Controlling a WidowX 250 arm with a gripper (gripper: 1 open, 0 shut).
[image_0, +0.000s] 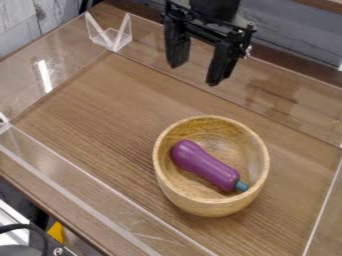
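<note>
My gripper (203, 62) hangs over the back middle of the wooden table, its two dark fingers apart with nothing visible between them. In front of it, at the lower middle, a tan round bowl (178, 196) holds a purple eggplant-like toy (205, 164) with a green tip, lying diagonally on the bottom. The gripper is well above and behind the bowl, touching neither.
The wooden table (94, 120) is clear on the left and right of the bowl. Clear plastic brackets stand at the left edge and back left. Cables and a yellow item lie at the bottom left corner.
</note>
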